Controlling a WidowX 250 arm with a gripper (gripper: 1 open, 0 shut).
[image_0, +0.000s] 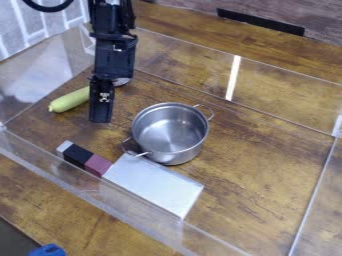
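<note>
My gripper (100, 112) hangs low over the wooden floor of the clear-walled enclosure, left of a steel pot (171, 133) with two side handles; its fingers look shut, with nothing visible between them. A pale green elongated object (67, 101), like a vegetable, lies just left of the fingers. Something light and round behind the arm is mostly hidden.
In front of the pot lies a cleaver with a flat metal blade (156, 187) and a dark and maroon handle, by the near wall. The wooden surface (267, 150) to the right is clear. A blue object (47, 250) sits at the bottom left corner.
</note>
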